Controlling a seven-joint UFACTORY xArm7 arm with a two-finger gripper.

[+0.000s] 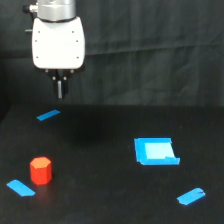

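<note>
A red-orange block (pixel 41 171), six-sided in outline, lies on the dark table at the left front. At the right, blue tape borders a white square (pixel 158 151) on the table. My gripper (pixel 60 93) hangs high at the upper left, beneath the white body of the arm, well above the table and clear of the block. Its fingers are thin and dark against the dark backdrop, so their spacing is hard to make out. Nothing visible hangs from them.
Separate blue tape strips lie on the table: one at the back left (pixel 48 115), another beside the block (pixel 20 188), and a third at the right front (pixel 191 196). The middle of the table is bare. A dark curtain (pixel 150 50) hangs behind.
</note>
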